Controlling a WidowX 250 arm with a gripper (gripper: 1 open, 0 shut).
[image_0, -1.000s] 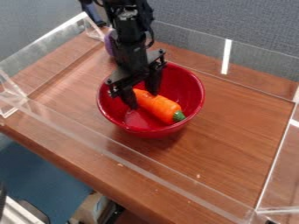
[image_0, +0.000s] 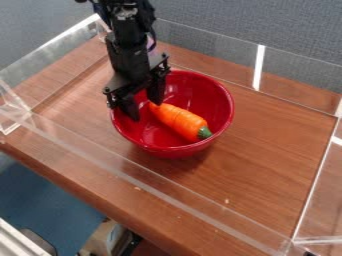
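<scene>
A red bowl (image_0: 206, 94) sits near the middle of the wooden table, with an orange toy carrot (image_0: 179, 120) with a green top lying inside it. My black gripper (image_0: 134, 100) reaches down from the top left over the bowl's left side, near the carrot's upper-left end. Its fingers are dark and partly overlap, so whether they are open or shut, or touch the carrot, I cannot tell.
Clear plastic walls (image_0: 241, 55) edge the wooden table (image_0: 261, 170). The table is free to the right of the bowl and in front of it. A small purple thing is partly hidden behind the arm.
My gripper has shifted a little to the left and up, toward the bowl's left rim. The bowl and the carrot look about the same.
</scene>
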